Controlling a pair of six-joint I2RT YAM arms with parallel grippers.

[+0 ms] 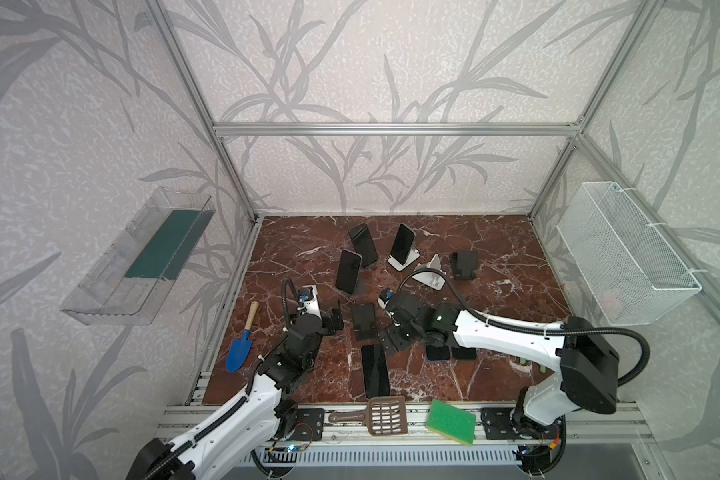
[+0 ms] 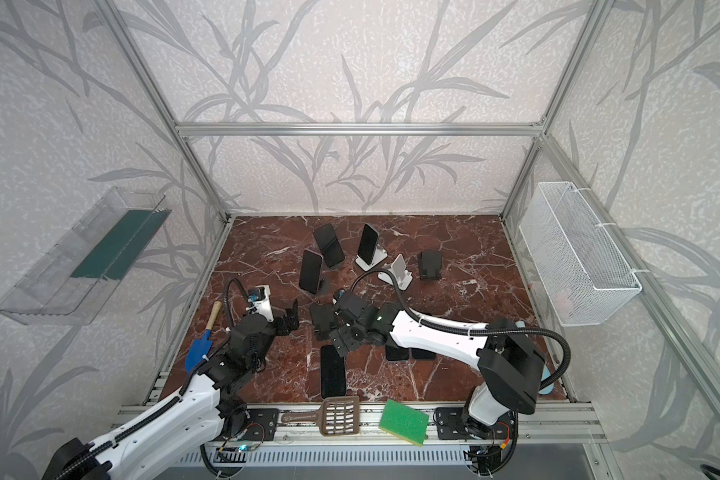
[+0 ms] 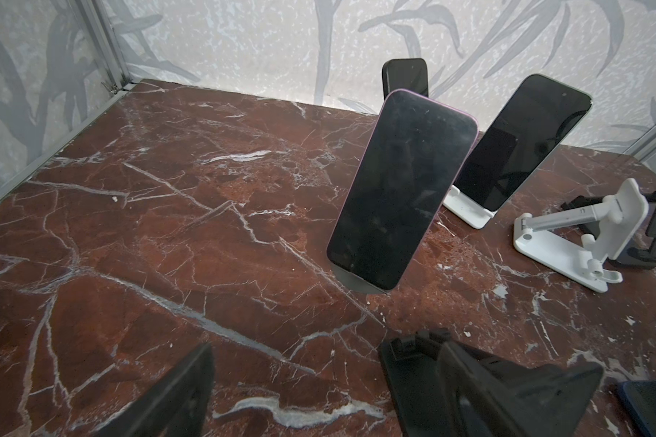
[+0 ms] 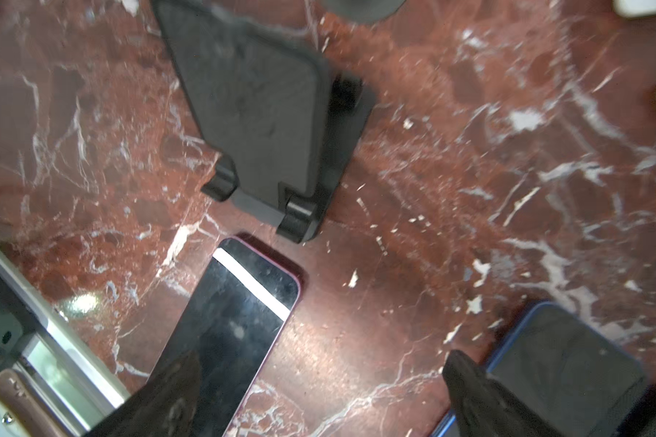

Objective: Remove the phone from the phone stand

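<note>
Three phones stand on stands at the back: a pink-rimmed phone (image 3: 401, 189), a phone on a white stand (image 3: 517, 138) and one behind (image 3: 404, 69). My left gripper (image 1: 336, 318) hangs left of an empty black stand (image 4: 248, 109), its fingers apart, short of the standing phones, nothing between them. My right gripper is open over the near middle, above and between a pink-edged phone (image 4: 233, 320) and a blue-edged phone (image 4: 561, 371), both lying flat.
An empty white stand (image 1: 429, 273) and another black stand (image 1: 464, 264) stand back right. A blue trowel (image 1: 238, 352) lies at the left edge; a slotted turner (image 1: 368, 416) and green sponge (image 1: 452, 420) lie at the front. The back-left table is clear.
</note>
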